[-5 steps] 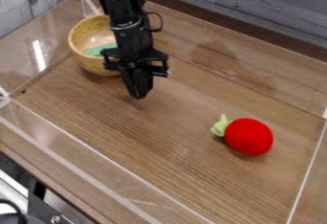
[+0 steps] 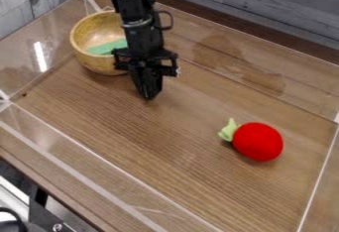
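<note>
My black gripper (image 2: 143, 69) hangs low over the wooden table, just at the right side of a yellow bowl (image 2: 98, 26). Its fingers are dark and small in this view, so whether they are open or shut, and whether anything is between them, I cannot tell. A pale green item (image 2: 105, 48) lies inside the bowl, partly hidden behind the arm.
A red round object (image 2: 259, 142) with a pale green top lies on the right of the table (image 2: 159, 157). The front and middle of the table are clear. Walls stand along the back and left edges.
The gripper has shifted and turned slightly beside the bowl over the last second. The bowl and the red object have stayed where they were.
</note>
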